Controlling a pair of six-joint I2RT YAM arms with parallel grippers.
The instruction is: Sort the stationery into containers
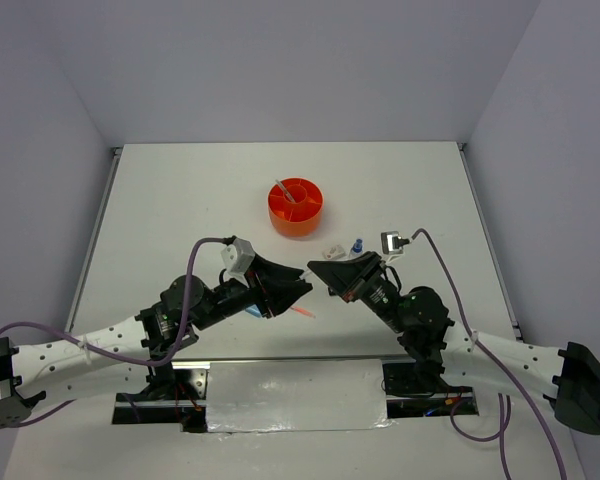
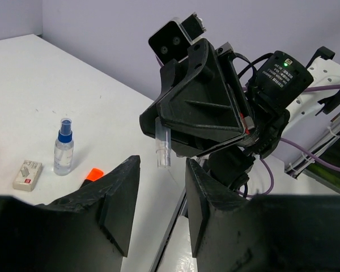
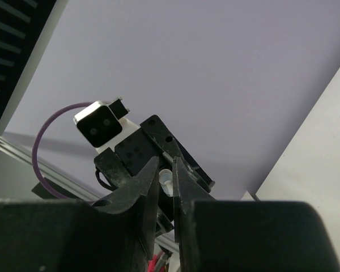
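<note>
My right gripper is shut on a slim clear, whitish tube [image 2: 163, 148], which points downward out of its fingers in the left wrist view. Facing it, my left gripper is open, its two fingertips on either side of the tube's lower end in that view; whether they touch it cannot be told. From above, both grippers meet over the front middle of the table. Behind them stands a round orange-red container [image 1: 296, 228] with compartments, a pale stick-like item [image 1: 284, 191] leaning in it.
A small clear spray bottle [image 2: 63, 152] with a blue top stands beside a whitish block [image 2: 28, 175]. Near them lies an orange-ended black item [image 2: 93, 175]. Under the left gripper are a thin orange item [image 1: 302, 312] and something blue [image 1: 253, 311]. The table's back is mostly free.
</note>
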